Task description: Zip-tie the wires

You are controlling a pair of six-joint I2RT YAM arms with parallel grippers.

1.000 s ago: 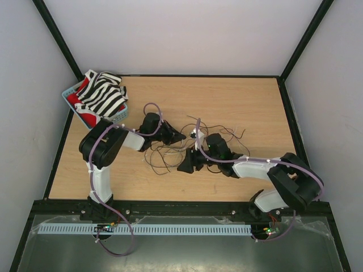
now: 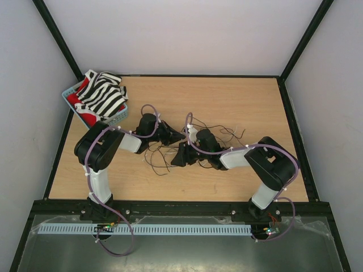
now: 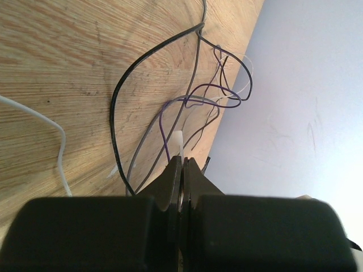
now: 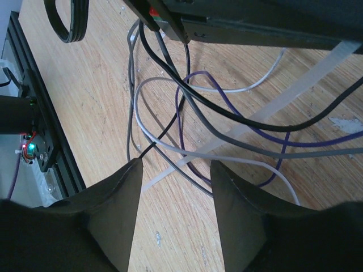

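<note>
Loose black, grey, white and purple wires (image 2: 159, 170) lie tangled on the table's middle. In the left wrist view, my left gripper is shut; a white tip (image 3: 178, 137) shows just beyond its fingertips, and black (image 3: 113, 113) and purple wires curve around it. My right gripper is part open low over the wires; a translucent strip, probably a zip tie (image 4: 283, 93), runs diagonally under the wires and behind its fingertips. Whether the strip loops round the wires I cannot tell.
A light blue basket (image 2: 118, 117) with striped and red cloth stands at the back left. The table's back right (image 2: 238, 99) is clear; the front edge has a dark frame rail.
My right gripper has moved left and slightly up in the top view, closer beside the left gripper. The left arm has shifted slightly.
</note>
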